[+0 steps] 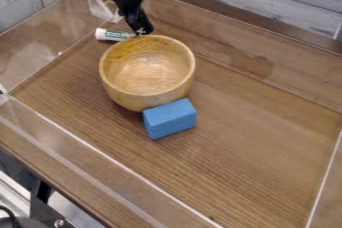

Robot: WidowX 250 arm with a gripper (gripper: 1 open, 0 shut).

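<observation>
The black gripper [135, 22] reaches down from the top of the view, above and behind a wooden-coloured round bowl [147, 74]. It appears shut, with nothing visible between its fingers. A small white and green cylinder [115, 36] lies on its side just behind the bowl's left rear, below and left of the gripper.
A blue block [170, 118] lies in front of the bowl. The wooden table [254, 142] is bare to the right and in front. Dark clutter sits at the lower left edge.
</observation>
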